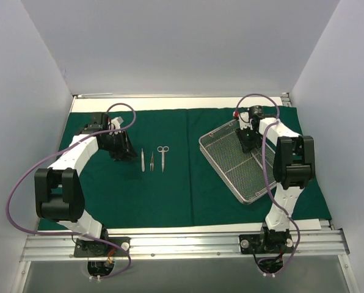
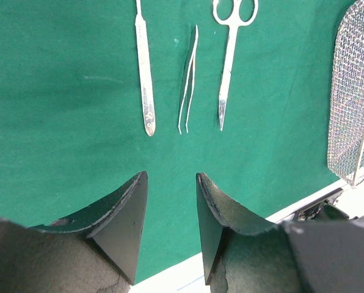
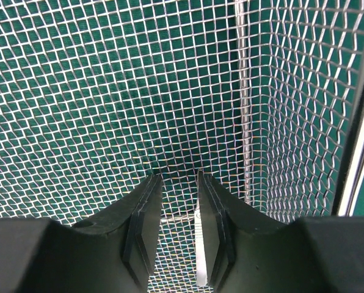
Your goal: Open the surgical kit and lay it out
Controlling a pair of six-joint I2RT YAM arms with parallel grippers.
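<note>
Side by side on the green cloth lie a scalpel, tweezers and scissors. My left gripper hangs just left of them; its fingers stand apart with only cloth showing between them. The wire mesh basket sits on the cloth's right half. Over its far part is my right gripper, open. A slim metal instrument lies on the mesh, visible beside the right finger and partly hidden by it; nothing is gripped.
Bare green cloth spreads in front of the laid-out tools and to their left. The basket's raised mesh wall and rim stand close to the right gripper.
</note>
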